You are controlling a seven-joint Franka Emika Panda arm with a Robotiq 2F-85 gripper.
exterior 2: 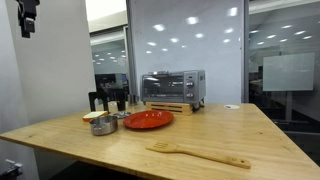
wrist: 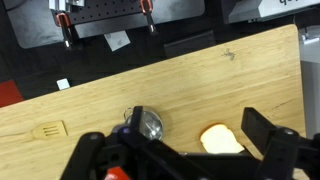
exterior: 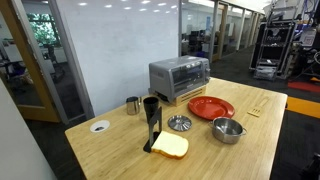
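Observation:
Wide apart at the bottom of the wrist view are the two dark fingers of my gripper, open with nothing between them. It hangs high above the table, apart from everything on it; exterior view 2 has it at the upper left. On the wooden table a slice of bread (exterior: pixel 170 145) lies near the front. A small metal pot (exterior: pixel 228 130) with handles stands to its right, and a red plate (exterior: pixel 211 108) is behind the pot. A silver toaster oven (exterior: pixel 180 75) rests on a wooden stand at the back. A slotted wooden spatula (exterior 2: pixel 200 154) lies flat.
Beside the bread stands a tall black object (exterior: pixel 153 120). A shiny round metal piece (exterior: pixel 179 123) and a metal cup (exterior: pixel 132 105) are behind it. A white disc (exterior: pixel 99 126) lies at the left. Bare tabletop (exterior: pixel 105 155) shows at the left front.

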